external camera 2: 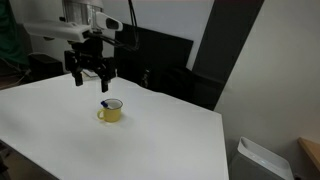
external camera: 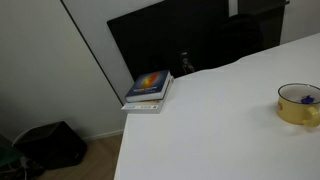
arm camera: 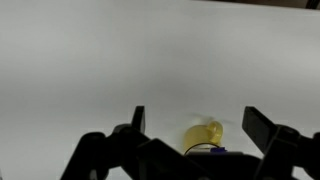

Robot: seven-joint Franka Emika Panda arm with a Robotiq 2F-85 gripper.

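A yellow enamel mug (external camera: 297, 110) with a dark rim stands upright on the white table at the right edge of exterior view 1. Something small and blue (external camera: 307, 99) shows inside it. In exterior view 2 the mug (external camera 2: 111, 114) is near the table's middle, with the blue item (external camera 2: 104, 104) at its rim. My gripper (external camera 2: 92, 82) hangs above the table, a little left of the mug, its fingers wide apart and nothing between them. From the wrist, the mug (arm camera: 203, 135) appears low in the frame, partly hidden by the open gripper.
Two stacked books (external camera: 149, 87) lie at the table's corner in exterior view 1. A white bin (external camera 2: 262, 160) is on the right in exterior view 2, off the table. Much of the white tabletop (external camera 2: 165, 135) is bare.
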